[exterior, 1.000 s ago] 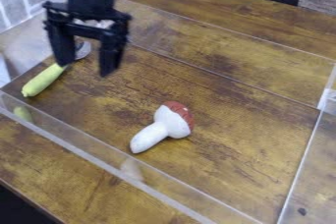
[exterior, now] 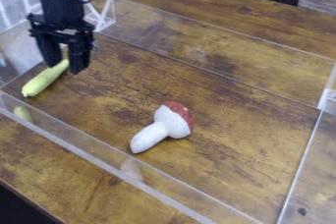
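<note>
My black gripper (exterior: 61, 51) hangs at the upper left, over the far end of a pale yellow-green elongated object (exterior: 42, 84) lying on the wooden surface by the left wall. Whether its fingers hold anything is hard to tell at this size. A white toy mushroom (exterior: 160, 130) with a red cap lies on its side near the middle, well apart from the gripper.
Clear low walls (exterior: 315, 159) enclose the wooden work area on the left, front and right. The middle and back right are otherwise bare wood.
My gripper has moved left from the upper middle-left, and in the last step appears farther back and smaller. The mushroom and elongated object look unmoved.
</note>
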